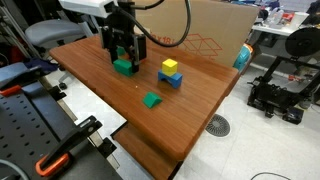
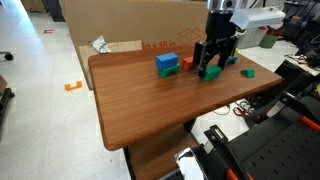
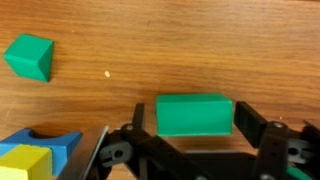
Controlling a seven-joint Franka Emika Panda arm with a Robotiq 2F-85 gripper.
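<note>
Between the spread fingers of my gripper lies a green rectangular block [image 3: 193, 115], seen from above in the wrist view. The gripper [image 1: 126, 50] comes down over that block [image 1: 123, 68] in exterior view 1; whether the fingers touch it cannot be told. A second green block [image 3: 31, 56], smaller and wedge-like, rests apart on the wooden table, toward the front in exterior view 1. A yellow block [image 1: 169, 67] sits on a blue arched block [image 1: 170, 79] to the right of the gripper. Part of another green piece [image 3: 298, 172] shows behind a finger.
In exterior view 2 a blue block [image 2: 166, 61] stands over a green one [image 2: 168, 72], with a red block [image 2: 188, 63] close by. The wooden table [image 2: 120, 100] is bare over its left half there. A dark robot base [image 1: 40, 125] borders the table.
</note>
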